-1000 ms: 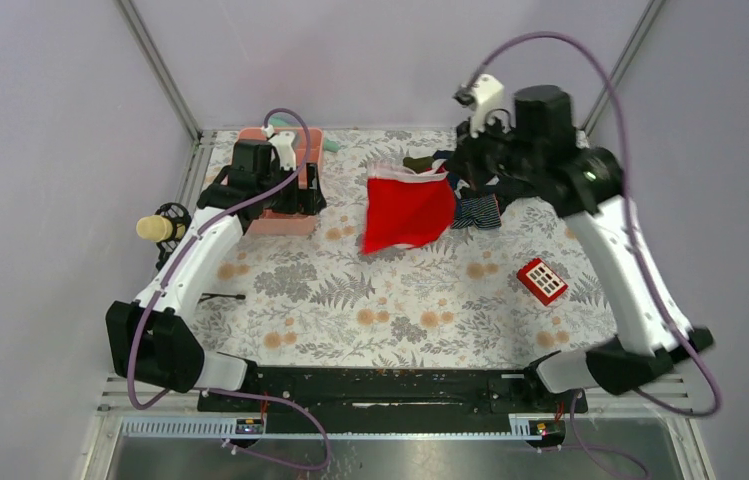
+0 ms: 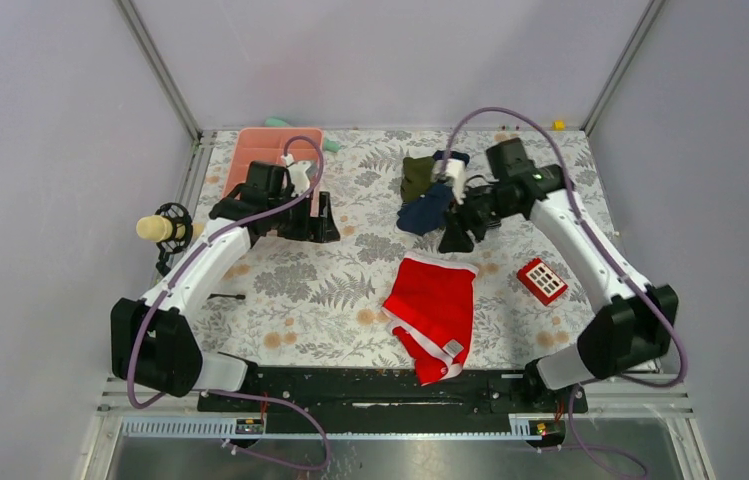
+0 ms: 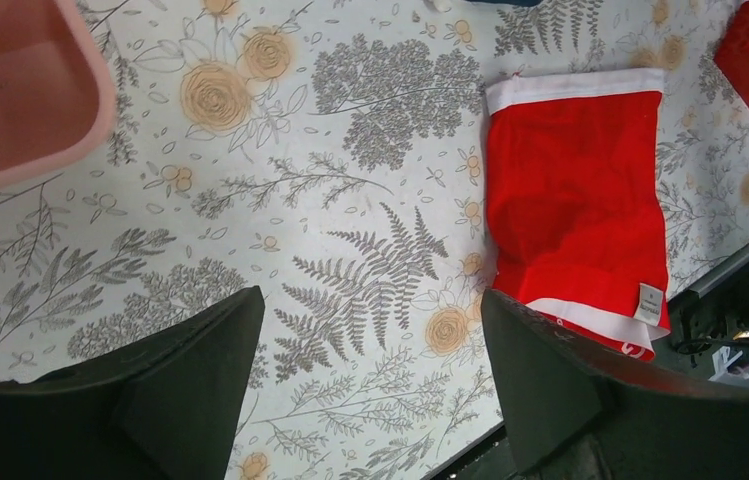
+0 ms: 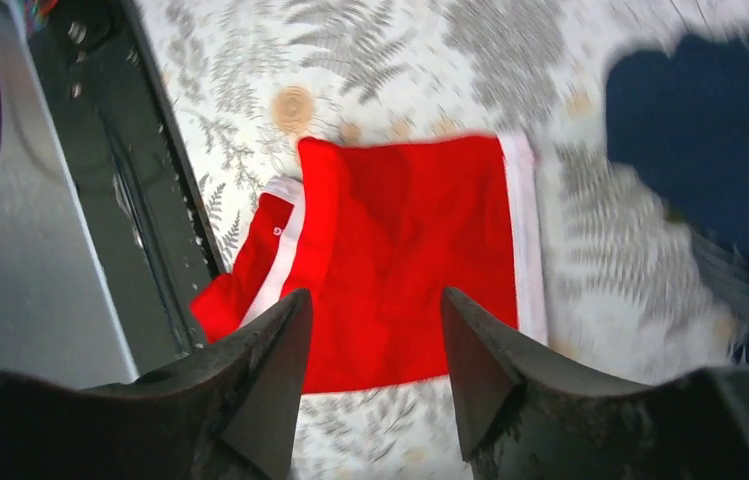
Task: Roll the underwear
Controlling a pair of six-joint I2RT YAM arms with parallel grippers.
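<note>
Red underwear with a white band lies on the patterned table at front centre, its near end folded up with a white label showing; it also fills the middle of the right wrist view and the right of the left wrist view. My left gripper is open above the table by the pink bin, left of the underwear. My right gripper hangs open just above and behind the red cloth, beside the dark garments. Neither has anything visible between its fingers.
A pink bin stands back left. Olive and navy garments are piled back centre. A red box with a white grid sits at the right. A dark stand with a yellow top is at the left edge. The centre-left table is clear.
A second ago the red underwear hung from my raised right gripper; now it lies at front centre. That gripper has since moved down toward it. My left gripper has shifted slightly right and toward the front.
</note>
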